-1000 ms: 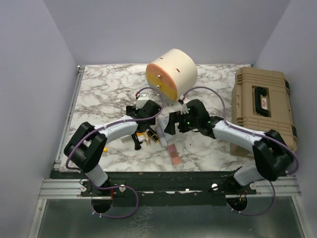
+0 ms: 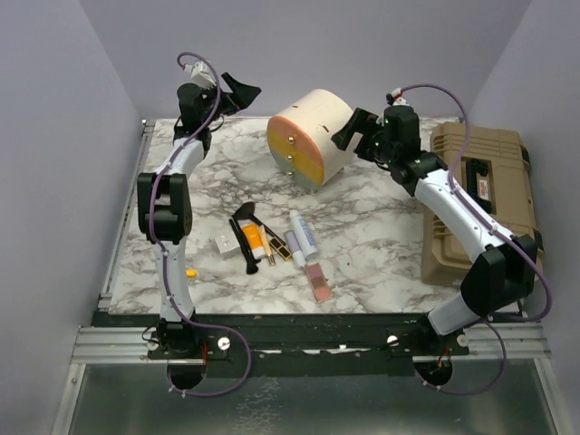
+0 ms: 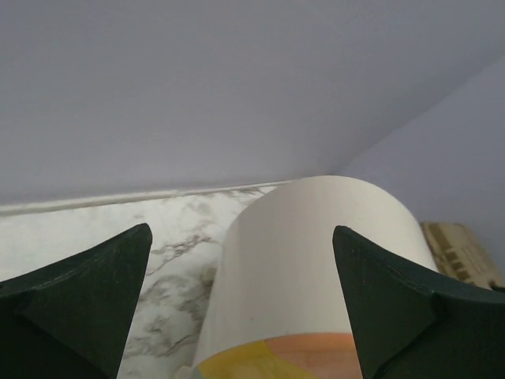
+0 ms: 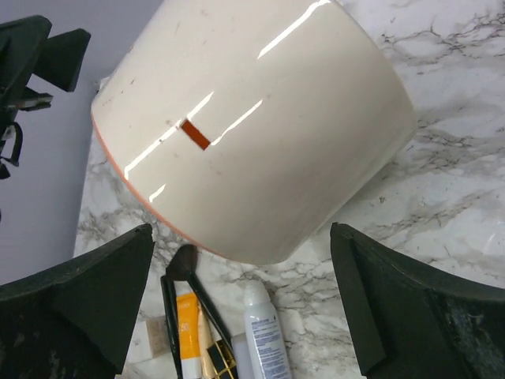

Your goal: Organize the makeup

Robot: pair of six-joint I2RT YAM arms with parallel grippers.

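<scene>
A cream cylindrical organizer (image 2: pixel 322 127) with coloured drawer fronts lies at the back centre. Makeup lies loose in the middle front: brushes (image 2: pixel 246 249), an orange tube (image 2: pixel 254 240), a white bottle (image 2: pixel 302 233), a lavender tube (image 2: pixel 294 249), a pink palette (image 2: pixel 318 283) and a small pale box (image 2: pixel 226 244). My left gripper (image 2: pixel 234 89) is raised at the back left, beside the organizer, open and empty. My right gripper (image 2: pixel 353 131) is open over the organizer's right side, its fingers empty.
A large tan case (image 2: pixel 485 245) fills the right edge. A small yellow item (image 2: pixel 191 273) lies at the front left. Marble surface is otherwise clear at left and centre right.
Both arms have risen from the makeup toward the back, the left one up and to the left, the right one up beside the organizer.
</scene>
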